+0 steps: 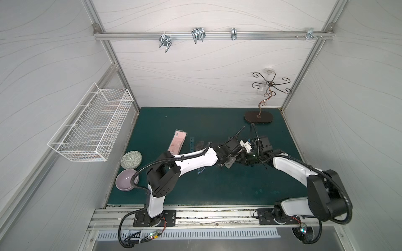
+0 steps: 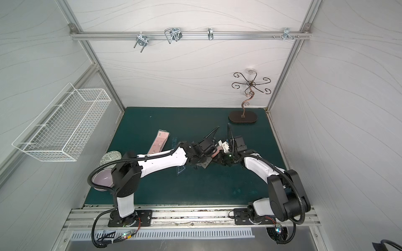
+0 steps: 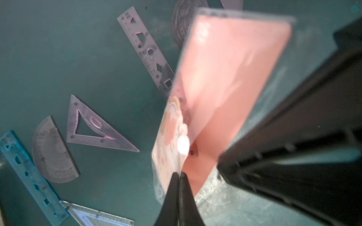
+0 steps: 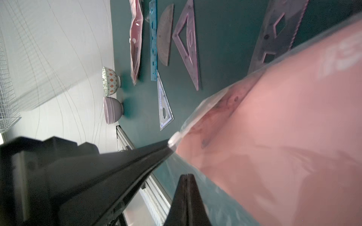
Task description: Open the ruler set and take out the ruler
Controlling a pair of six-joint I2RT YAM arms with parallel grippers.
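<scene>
A pink pouch with a clear cover (image 3: pixel 233 60) is held up between my two grippers. My left gripper is shut on its patterned flap, by the white button. From the other side my right gripper is shut at the pouch's clear edge, which appears pinched in its tips. A purple ruler (image 3: pixel 147 50) lies on the mat beneath the pouch, its lower end showing through the clear cover. Loose on the mat lie a purple set square (image 3: pixel 84 109), a clear protractor (image 3: pixel 54 154), a blue ruler (image 3: pixel 28 177) and a clear set square (image 3: pixel 126 221).
Another pink packet (image 1: pixel 177 142) lies left of centre. A patterned bowl (image 4: pixel 109 81) and a mauve bowl (image 1: pixel 124 179) stand at the left edge. The metal stand (image 1: pixel 258 117) is at the back right. Much of the green mat (image 1: pixel 209 188) is clear.
</scene>
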